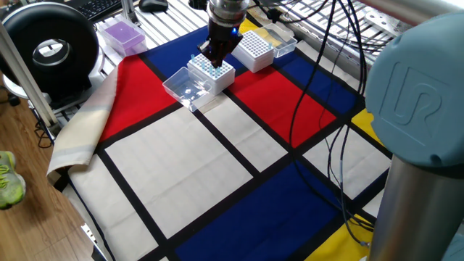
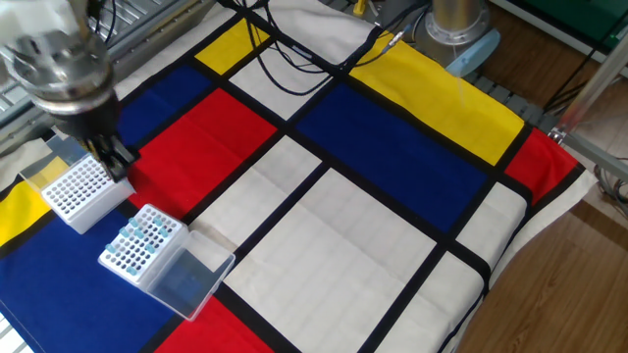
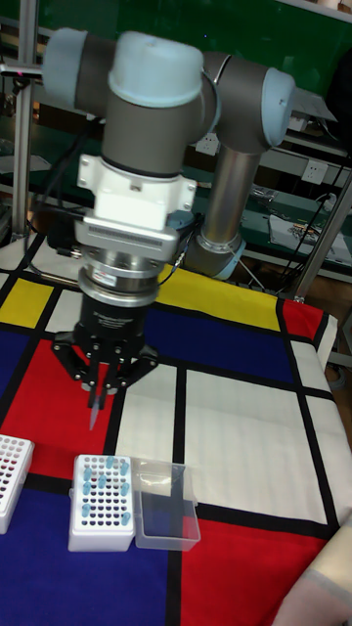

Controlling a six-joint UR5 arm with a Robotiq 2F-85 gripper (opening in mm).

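Note:
In exterior view 3 my gripper points straight down with its fingers close together. A thin, pale, pointed piece like a pipette tip sticks out below the fingers, and they appear shut on it. The white rack with several light-blue tips stands on the cloth, its clear lid open at its side. In exterior view 1 the gripper overlaps the tip rack. From exterior view 2, the gripper shows nearer the second white rack, which has no blue tips; the held piece cannot be made out there.
The second rack's clear lid lies open behind it. A purple-topped clear box stands at the back left. Cables hang at the right. The cloth's large white panel is bare.

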